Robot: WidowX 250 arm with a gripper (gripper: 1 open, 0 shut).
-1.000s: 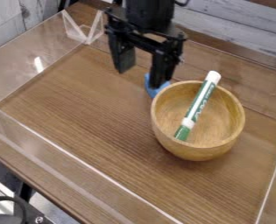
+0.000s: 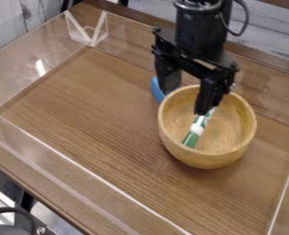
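A black robot arm with its gripper [image 2: 188,78] hangs over a tan round bowl [image 2: 238,145] on the wooden table. Two dark finger assemblies stand apart, open, above the bowl's back part. A white and green stick-like object [image 2: 197,128] lies inside the bowl, its upper end near the gripper. A blue object [image 2: 161,90] sits behind the bowl to the left, partly hidden by the arm.
The wooden table [image 2: 73,147] is clear on the left and front. A small transparent stand [image 2: 92,27] is at the back left. A white wall runs along the back right.
The gripper has moved right over the bowl. The white and green object still sits where it was within the bowl, its upper end, which reached up over the back rim, now hidden by the gripper.
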